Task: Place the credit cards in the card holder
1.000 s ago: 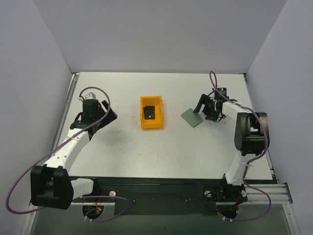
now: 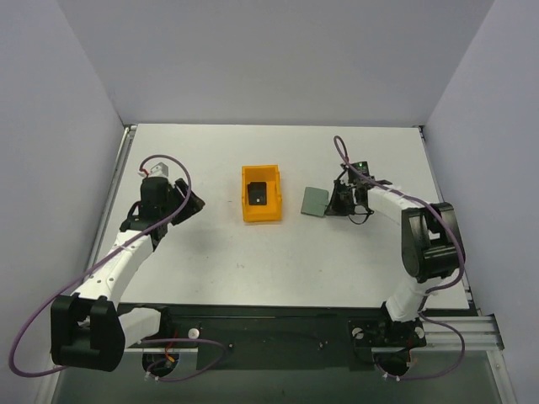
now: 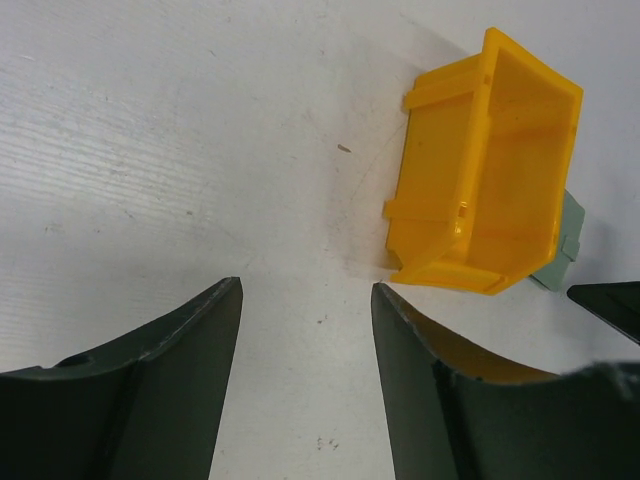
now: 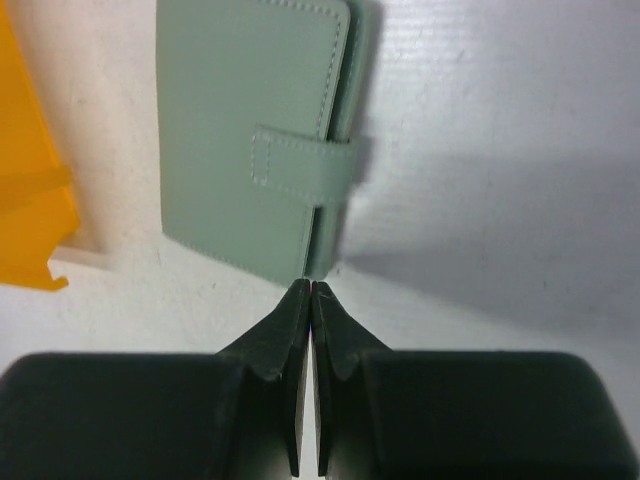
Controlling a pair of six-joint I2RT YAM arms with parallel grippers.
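Note:
The green card holder (image 2: 315,201) lies flat on the table, right of the orange bin. In the right wrist view the card holder (image 4: 240,110) shows a stitched edge and a strap across its right side. My right gripper is shut with nothing between its fingers, its tips by the holder's near corner; whether they touch it I cannot tell. Over the table's left part my left gripper stands open and empty. No loose credit cards can be made out; a dark item (image 2: 257,194) sits inside the bin.
The orange bin (image 2: 262,220) stands between the two arms, its open top up. Bare table (image 2: 244,265) stretches across the front and along the back. Grey walls close off the left, right and rear.
My right gripper has gone from open to shut. Its fingers missed the green card holder and came together empty beside it. The card holder has turned and moved left from its earliest place. The left gripper's opening has narrowed slightly.

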